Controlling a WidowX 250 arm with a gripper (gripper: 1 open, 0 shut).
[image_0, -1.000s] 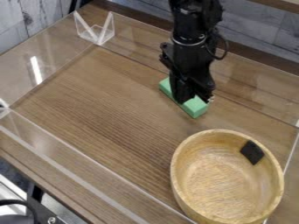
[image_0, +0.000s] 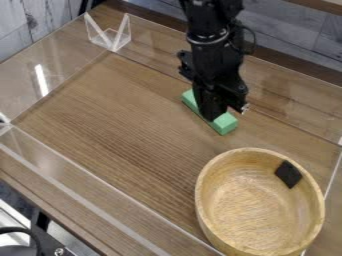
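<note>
My black gripper (image_0: 210, 98) hangs over a green block (image_0: 222, 122) lying on the wooden table, hiding part of it. The fingertips look close together, and I see nothing held between them; whether they touch the block is unclear.
A large tan oval bin (image_0: 261, 215) with a black patch stands at the front right. A clear wire or plastic holder (image_0: 111, 32) sits at the back left. The left and middle of the table (image_0: 107, 130) are otherwise bare.
The gripper has shifted slightly and its arm has changed angle a little over the green block. The block looks nearly unmoved.
</note>
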